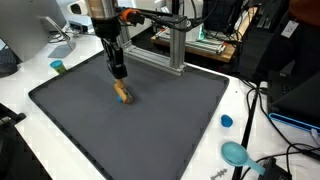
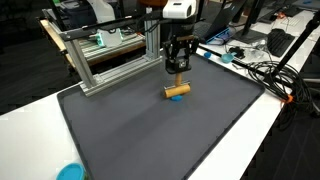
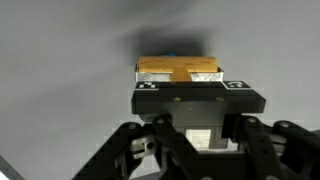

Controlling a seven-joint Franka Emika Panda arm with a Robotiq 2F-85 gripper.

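A light wooden hammer-like piece (image 2: 177, 91) hangs head-down from my gripper (image 2: 180, 70), which is shut on its short handle. In the first exterior view the wooden head (image 1: 122, 91) shows just below the gripper (image 1: 118, 73). Under the head, a small blue thing (image 2: 177, 98) peeks out at the table surface; whether the two touch I cannot tell. The wrist view has the wooden head (image 3: 178, 64) crosswise beyond the fingers, its handle running back between them. Only a sliver of teal shows past its far side there.
The dark grey tabletop (image 1: 150, 130) is mostly clear around the gripper. A metal rail-like frame (image 1: 155, 63) stands at the back edge. Off to the side are a blue cup-like thing (image 1: 235, 154), a small blue lid (image 1: 226, 121) and a blue-topped container (image 1: 58, 67).
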